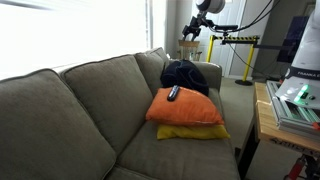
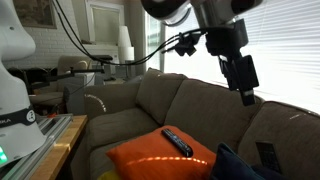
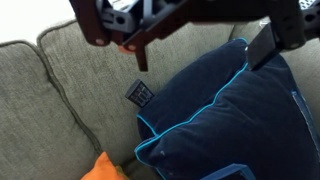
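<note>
My gripper [image 2: 212, 68] hangs open above the couch, with nothing between its fingers; it also shows small at the far end in exterior view 1 [image 1: 189, 33]. Below it in the wrist view lies a dark blue pillow [image 3: 205, 110] with light blue piping. A small dark object [image 3: 140, 94] rests against the couch back beside that pillow; exterior view 2 shows it as a dark flat piece [image 2: 268, 157], partly hidden. On the orange pillow [image 1: 184, 112] lies a black remote [image 1: 173, 93].
A yellow pillow [image 1: 193, 131] sits under the orange one. The grey couch [image 1: 60, 122] has bare seat and back at the near end. A wooden table [image 1: 270, 125] stands across from it. A yellow barrier [image 1: 235, 38] is behind.
</note>
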